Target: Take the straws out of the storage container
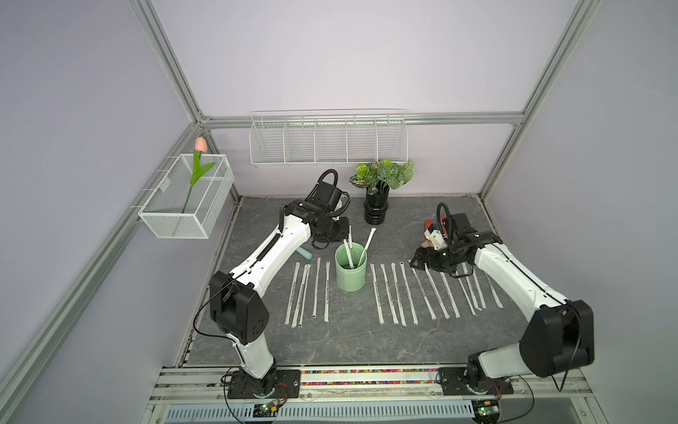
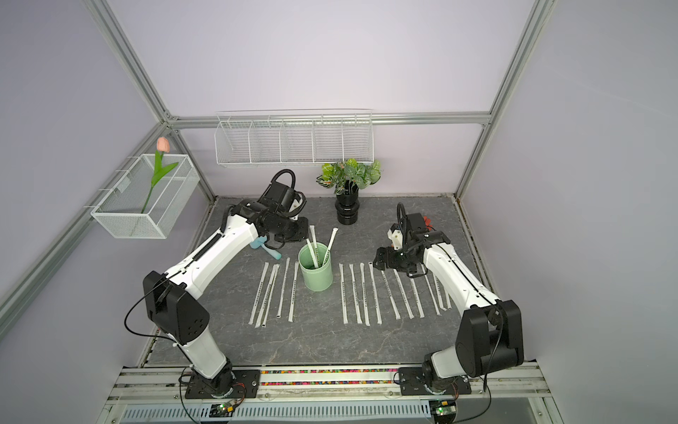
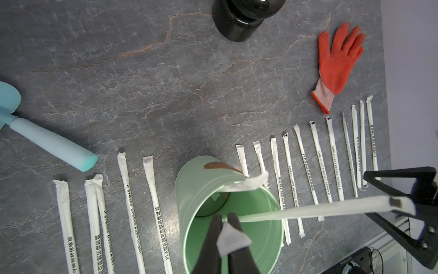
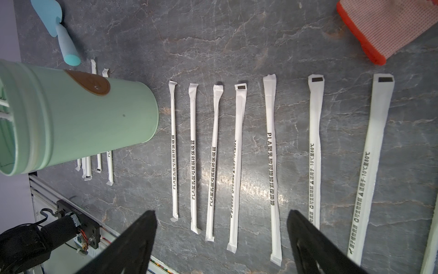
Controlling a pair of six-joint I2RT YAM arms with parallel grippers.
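Note:
The green storage container (image 1: 351, 279) stands mid-table with wrapped straws (image 1: 366, 243) leaning out of its mouth. My left gripper is over the container, shut on a straw whose white tip (image 3: 232, 242) shows between the fingers. Other wrapped straws (image 4: 273, 178) lie in rows on the table, either side of the container. My right gripper hangs over the right-hand row, open, nothing between its fingers.
A black vase with a plant (image 1: 375, 212) stands at the back. A red glove (image 3: 337, 59) lies back right, a blue scoop (image 3: 50, 143) left of the container. Wire baskets (image 1: 328, 141) hang on the walls. The front strip of table is clear.

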